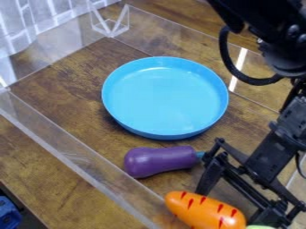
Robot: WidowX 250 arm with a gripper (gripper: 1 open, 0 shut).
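My black gripper [239, 186] is low at the right of the camera view, open, its fingers just right of and above an orange toy carrot [202, 208] at the bottom edge; whether they touch it is unclear. A purple toy eggplant [159, 161] lies left of the gripper, near its upper finger. A blue plate [165, 95] sits empty behind the eggplant on the wooden surface [72, 114].
Clear plastic walls [74, 153] run along the left and back of the work area. A dark blue object [7, 214] is at the bottom left corner. The wood left of the plate is bare.
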